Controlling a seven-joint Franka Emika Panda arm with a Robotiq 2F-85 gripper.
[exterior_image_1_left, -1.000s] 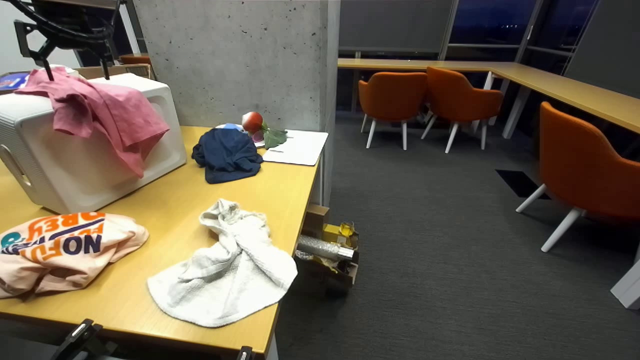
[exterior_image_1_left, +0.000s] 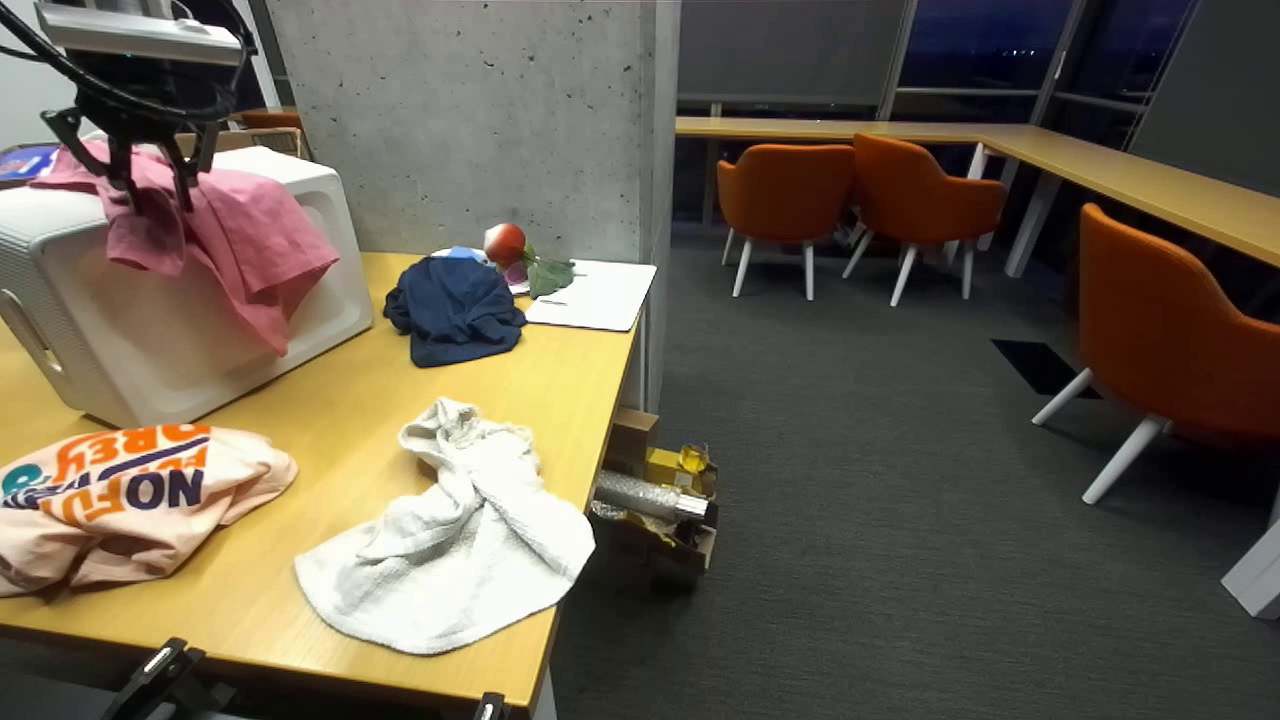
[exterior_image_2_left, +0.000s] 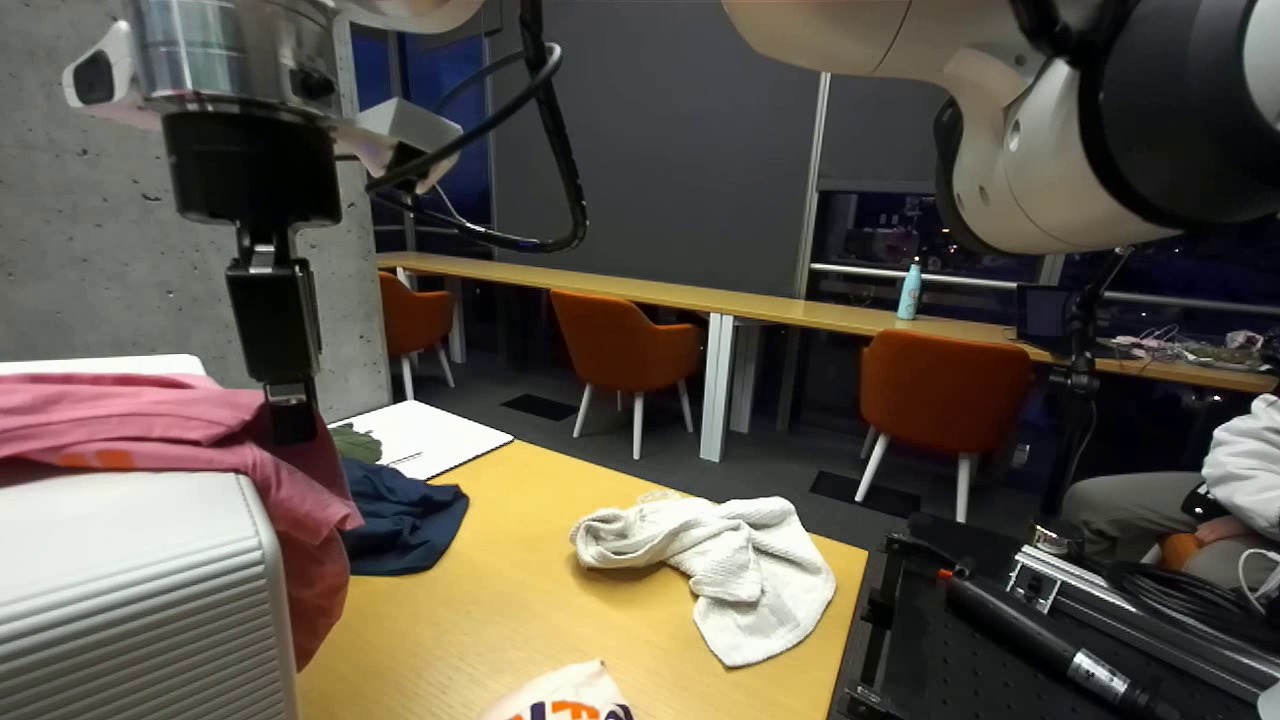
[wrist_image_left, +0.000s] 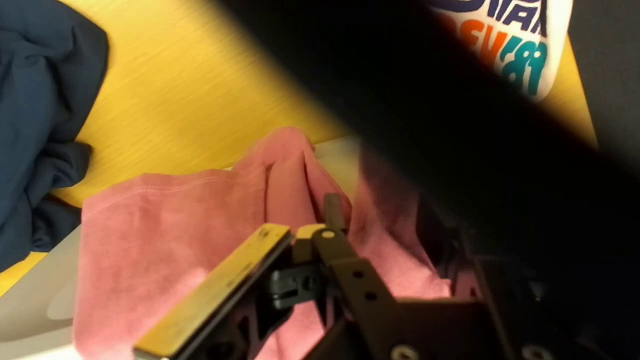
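A pink cloth (exterior_image_1_left: 246, 228) lies draped over a white box (exterior_image_1_left: 120, 312) and hangs down its side. My gripper (exterior_image_1_left: 160, 202) is over it, pointing down, with its fingertips low against the cloth. Its two fingers stand part way apart in exterior view 1. In exterior view 2 a dark finger (exterior_image_2_left: 290, 414) reaches down at the edge of the pink cloth (exterior_image_2_left: 132, 420). Some pink fabric (wrist_image_left: 384, 222) shows between the fingers in the wrist view, where a black cable blurs across much of the picture. Whether the fingers grip it cannot be told.
On the table lie a dark blue cloth (exterior_image_1_left: 453, 310), a white towel (exterior_image_1_left: 462, 540) and a peach printed cloth (exterior_image_1_left: 144, 504). A white board (exterior_image_1_left: 600, 294) lies at the back corner, near a red and white object (exterior_image_1_left: 505, 244). Bare tabletop (exterior_image_1_left: 360, 420) shows between the cloths.
My gripper has come down onto the pink cloth, and its fingers have drawn closer together. The cloth looks much the same; the other cloths have not moved.
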